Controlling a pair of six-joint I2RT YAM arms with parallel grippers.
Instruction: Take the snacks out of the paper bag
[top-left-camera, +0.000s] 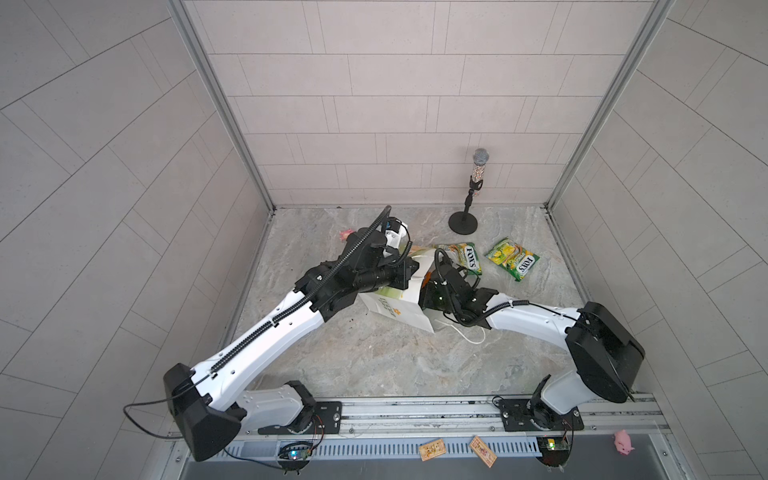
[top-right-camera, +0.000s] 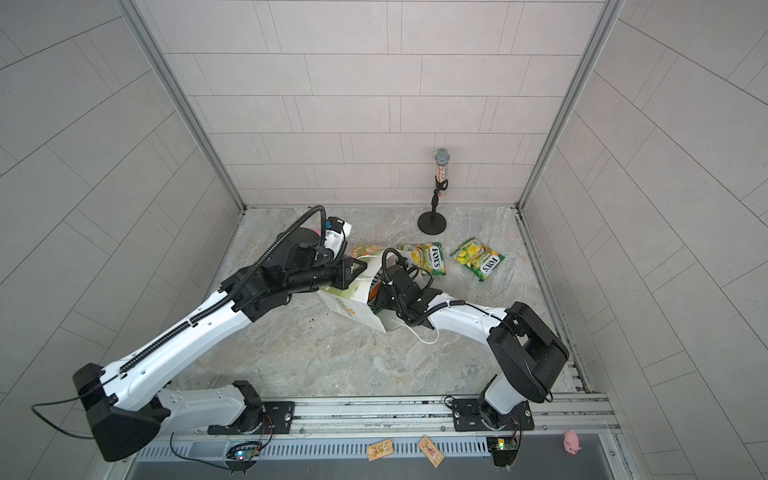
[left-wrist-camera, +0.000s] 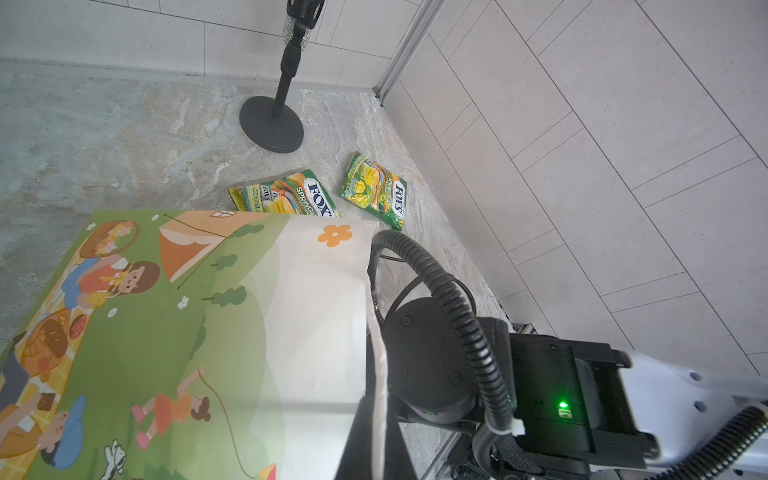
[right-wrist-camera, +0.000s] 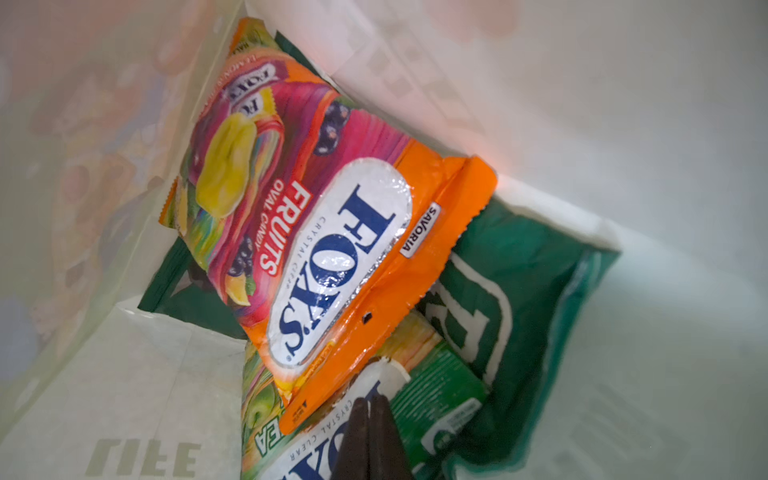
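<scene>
The paper bag (top-left-camera: 396, 310) lies tilted, mouth toward the right arm. My left gripper is shut on its rim, the paper edge running between the fingers. Inside the bag, in the right wrist view, an orange and purple fruit candy packet (right-wrist-camera: 352, 188) rests over a green candy packet (right-wrist-camera: 416, 352) and a dark green pack (right-wrist-camera: 524, 280). My right gripper reaches into the bag with its fingertips together and nothing between them. The green packet lies outside those fingers. Two green and yellow candy packets (top-left-camera: 512, 257) (top-left-camera: 464, 256) lie on the table outside.
A microphone on a round black stand (top-left-camera: 462, 222) stands behind the bag. A little of some pink item (top-left-camera: 345, 234) shows behind the left arm. In front of the bag the stone-patterned table (top-left-camera: 384, 364) is clear, with a white cord handle (top-left-camera: 473, 339) trailing on it.
</scene>
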